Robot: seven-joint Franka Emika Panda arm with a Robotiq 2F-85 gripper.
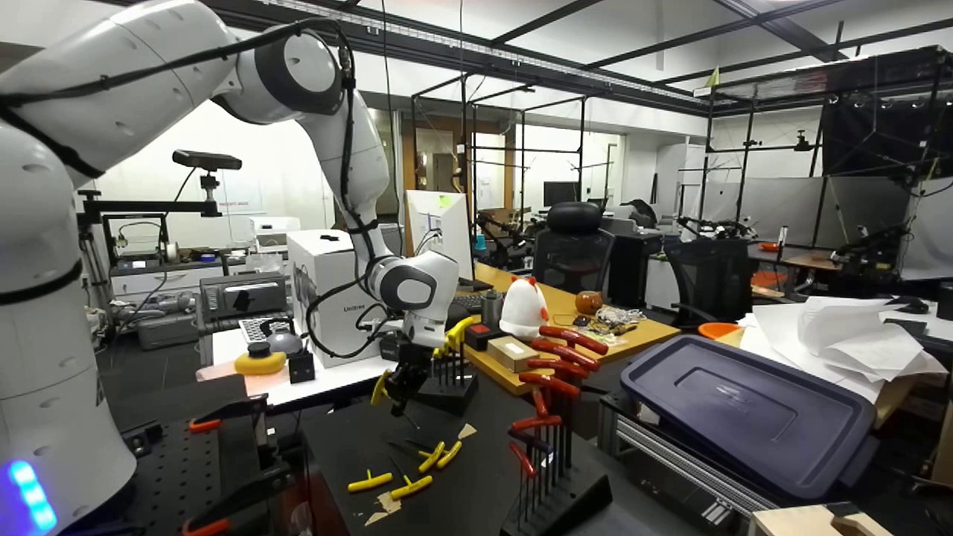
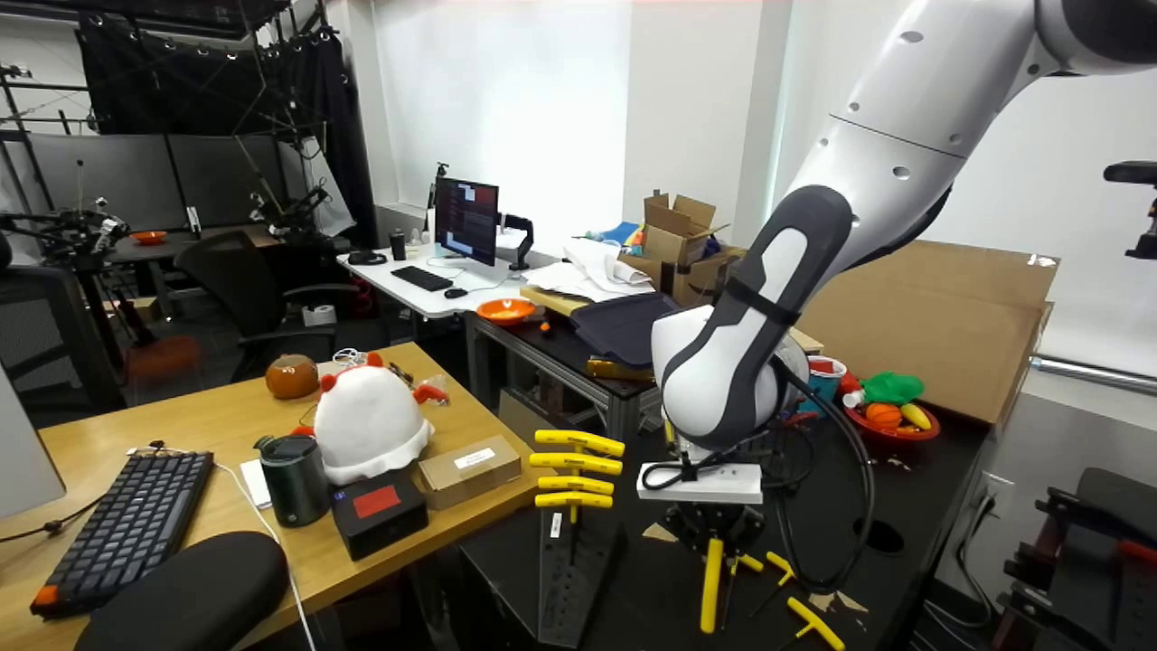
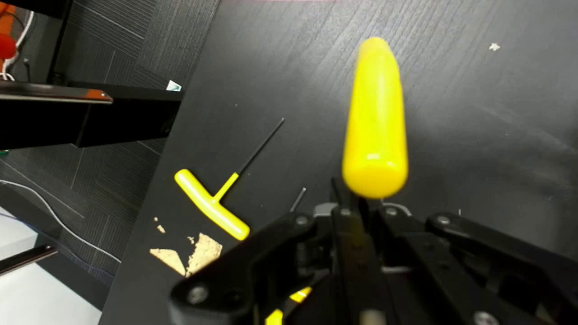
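My gripper (image 1: 408, 380) is shut on a yellow T-handle hex key, held above the black table. The held key's yellow handle (image 3: 375, 119) sticks up past the fingertips in the wrist view and hangs in front of the gripper in exterior view 2 (image 2: 711, 586). The fingers hide where they grip it, and its shaft is hard to make out. Several other yellow hex keys (image 1: 411, 487) lie loose on the table, one of them a T-handle key (image 3: 212, 205) at the wrist view's left. A black stand (image 2: 559, 580) bears several upright yellow-handled keys (image 2: 575, 461).
Red-handled keys (image 1: 558, 362) stand in another black stand (image 1: 572, 496), at the table's right. Torn brown scraps (image 3: 203, 253) lie near the loose keys. A wooden desk (image 2: 493, 488) with a cardboard box (image 2: 469, 470) borders the table. Bare tabletop shows at the wrist view's right.
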